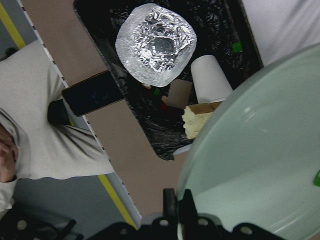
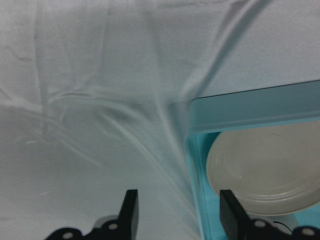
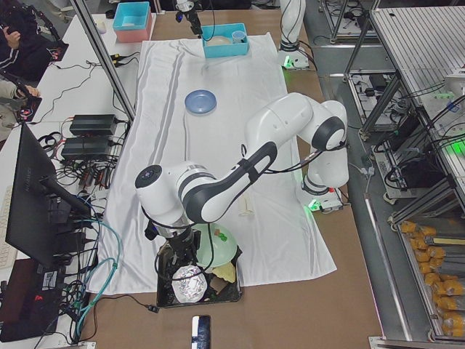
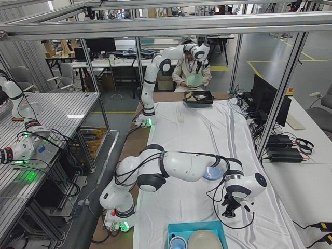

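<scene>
A pale green plate is held at its rim by my left gripper, tilted over a black-lined bin in the left wrist view; a small green piece lies on it. The bin holds crumpled foil, a white cup, cardboard and yellowish scraps. My right gripper stands open above the cloth and the near edge of a blue tub, which holds a beige plate.
A blue plate lies mid-table on the white cloth. A phone rests on the board beside the bin, and a seated person is just beyond it. Monitors and cables line one side.
</scene>
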